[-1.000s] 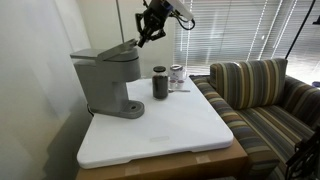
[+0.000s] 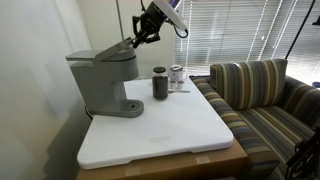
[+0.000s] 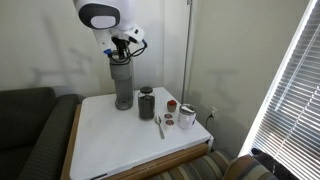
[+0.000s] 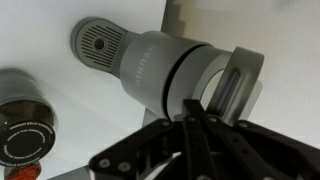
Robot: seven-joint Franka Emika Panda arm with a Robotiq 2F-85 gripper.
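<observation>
A grey coffee maker (image 2: pixel 105 82) stands at the back left of the white table, its round drip tray (image 4: pixel 99 44) facing the front. Its silver loop handle (image 4: pixel 238 85) shows at the right in the wrist view. My gripper (image 2: pixel 134 43) is at the upper front of the machine, right by that handle. In the wrist view the dark gripper is shut, with its tips overlapping the machine's top. Nothing shows between the fingers, and whether they touch the handle I cannot tell.
A dark jar (image 2: pixel 160 84) stands beside the coffee maker. Farther back are a pale canister (image 3: pixel 186 117), a small red-topped container (image 3: pixel 171 105) and a spoon (image 3: pixel 160 128). The white tabletop (image 2: pixel 150 134) is clear in front. A striped armchair (image 2: pixel 250 85) stands to the right.
My gripper has shifted slightly left over the coffee maker's top. The machine's body has shifted slightly left too, and the jars have not moved.
</observation>
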